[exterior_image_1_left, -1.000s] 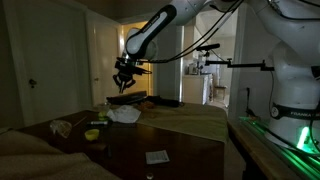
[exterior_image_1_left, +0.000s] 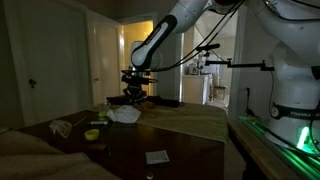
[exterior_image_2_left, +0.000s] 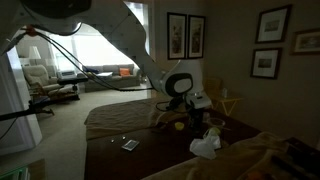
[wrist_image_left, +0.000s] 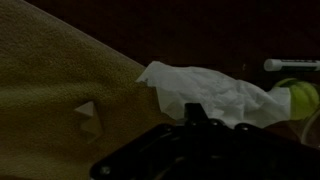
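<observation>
A crumpled white cloth or paper (wrist_image_left: 225, 97) lies on the table, partly across the edge of a tan cloth (wrist_image_left: 60, 85). My gripper is above it in the wrist view; its dark fingers look shut, and nothing shows between them. The same white piece (exterior_image_1_left: 124, 115) sits just below the gripper (exterior_image_1_left: 133, 95) in exterior view 1, and exterior view 2 also shows it (exterior_image_2_left: 206, 146). Whether the fingertips touch it is hard to tell in this dim light.
A green cup (wrist_image_left: 302, 98) and a white marker-like stick (wrist_image_left: 290, 65) lie right of the white piece. A yellow-green bowl (exterior_image_1_left: 92, 134) stands nearer the front. A pale card (exterior_image_1_left: 157, 157) lies on open dark tabletop.
The arm has come lower, bringing my gripper down toward the white piece and slightly to the right in exterior view 1. Objects on the table look unmoved.
</observation>
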